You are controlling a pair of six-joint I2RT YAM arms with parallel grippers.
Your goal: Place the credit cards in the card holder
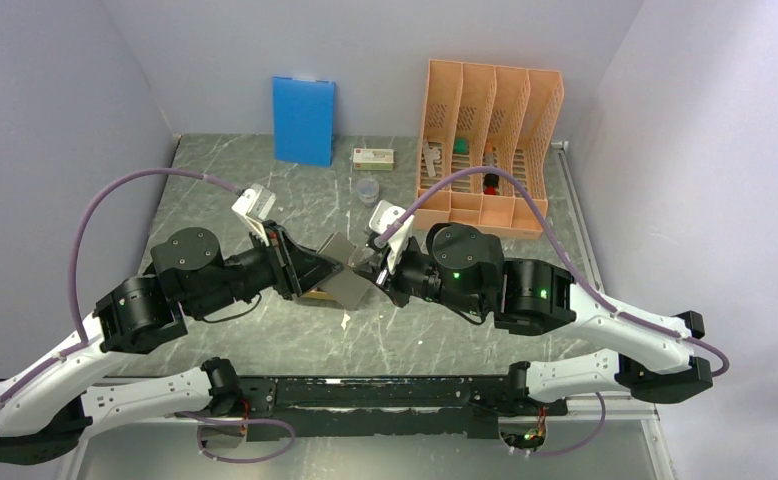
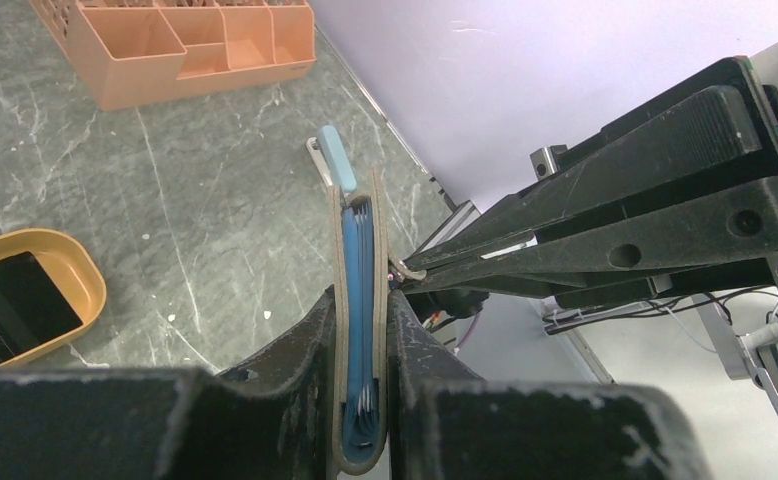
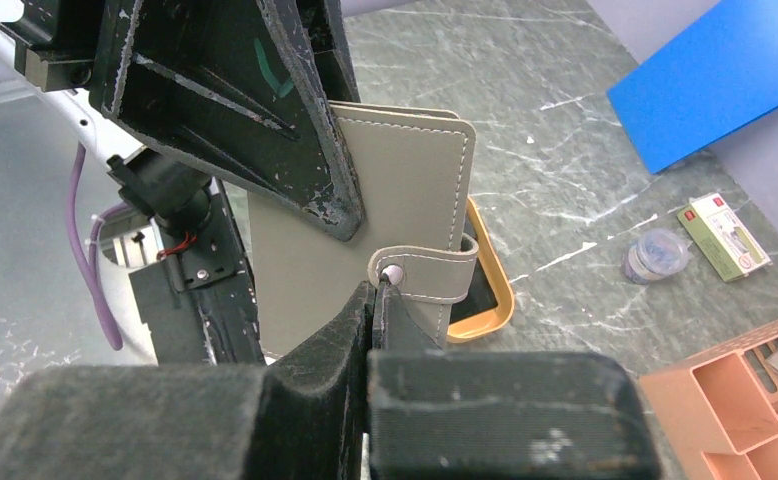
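A grey-beige card holder with stitched edges is held upright above the table by my left gripper, which is shut on it. From its edge, blue inner layers show between the two covers. A short strap with a snap button lies across the outer cover. My right gripper is shut, its fingertips against the strap at the button; nothing shows gripped between them. In the top view the right gripper meets the holder from the right. No separate credit card can be made out.
Below the holder lies a yellow tray with a black item. A teal stapler, a small box, a round clear container, a blue panel and an orange organizer surround clear marble tabletop.
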